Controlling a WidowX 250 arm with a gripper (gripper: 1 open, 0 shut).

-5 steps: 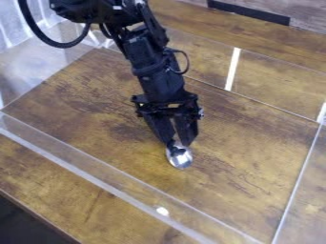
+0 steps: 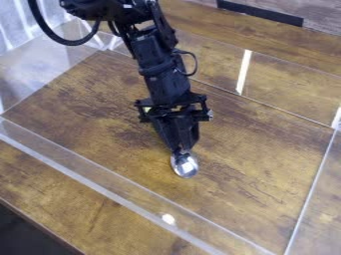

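A shiny silver utensil, like a spoon, lies on the wooden table below the black arm. My gripper points down at its upper end, its fingers over or at that end. Whether they are open or shut on it cannot be told. The utensil's yellowish handle is partly hidden behind the arm.
Clear plastic walls border the wooden work area. The table surface to the left and right of the arm is mostly bare. A dark strip lies at the back edge.
The arm and gripper have shifted slightly over the last second. The silver utensil moved a little left, staying below the gripper.
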